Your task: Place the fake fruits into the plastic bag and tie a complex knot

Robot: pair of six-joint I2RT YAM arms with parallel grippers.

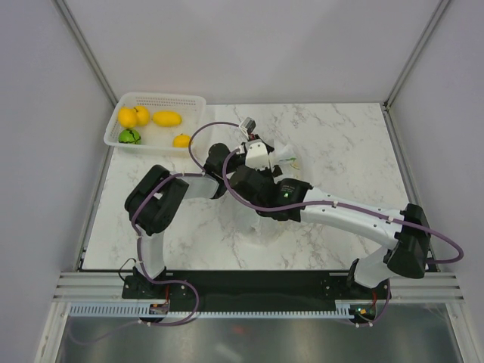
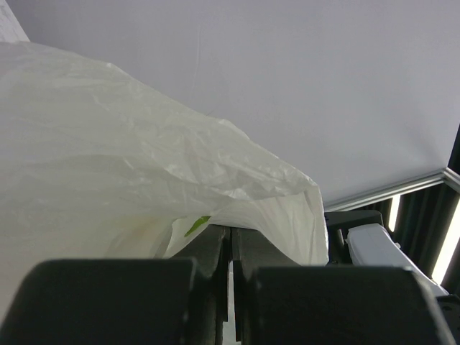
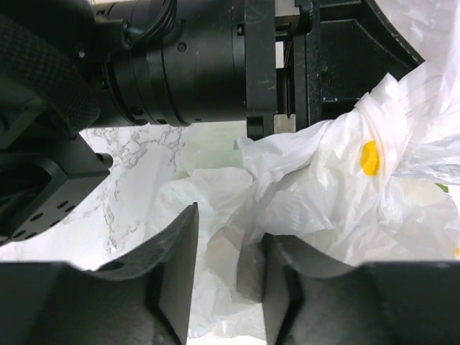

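Note:
A crumpled white plastic bag (image 3: 345,187) bunches up under both grippers, mostly hidden by the arms in the top view; a yellow patch shows through it in the right wrist view. My left gripper is shut in the bag's folds; I cannot see clearly whether film is between its fingers. My right gripper stands part open, a twisted strand of bag lying between its fingers, below the left gripper's black body.
A white basket (image 1: 162,140) at the back left holds several yellow fruits and a green one (image 1: 129,136). The marble table (image 1: 348,136) is clear at the right.

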